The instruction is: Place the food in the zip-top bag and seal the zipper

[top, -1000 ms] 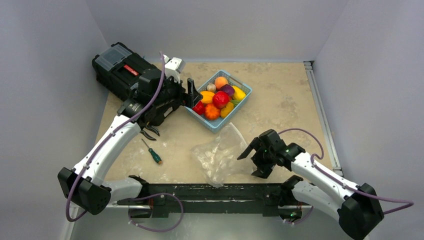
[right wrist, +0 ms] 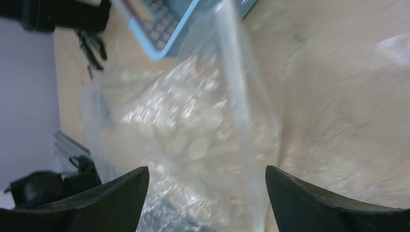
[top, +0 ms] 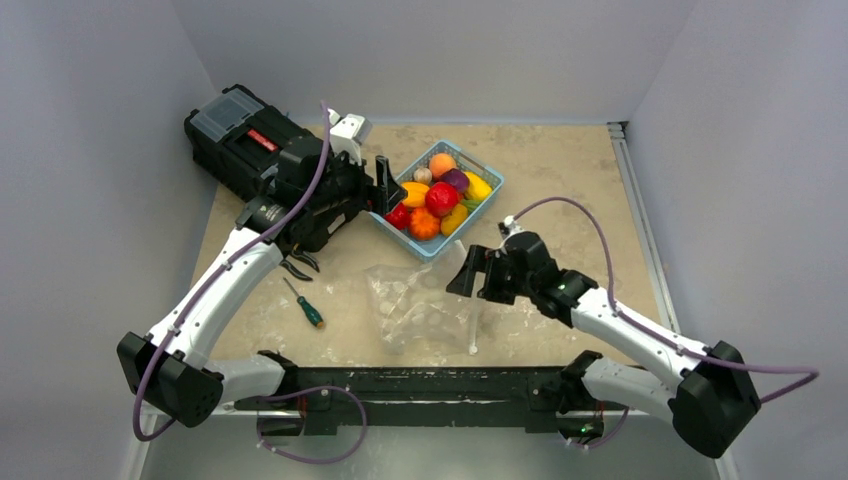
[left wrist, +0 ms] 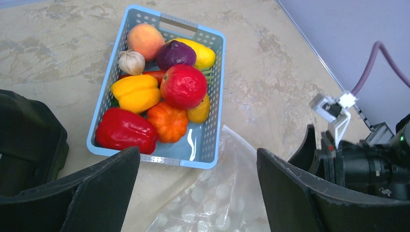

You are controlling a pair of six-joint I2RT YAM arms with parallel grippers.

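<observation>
A clear zip top bag lies flat and crumpled on the table, in front of a blue basket full of food: red pepper, yellow pepper, orange pumpkin, red fruit, purple onion, garlic and more. My left gripper hangs open above the basket's left side, empty. My right gripper is open just above the bag's right part; in the right wrist view the bag stretches between and beyond its fingers.
A black case stands at the back left. Pliers and a green screwdriver lie on the left of the table. The back right of the table is clear.
My right gripper has moved up the table and to the left, and the bag has shifted slightly left with it. The left arm is still.
</observation>
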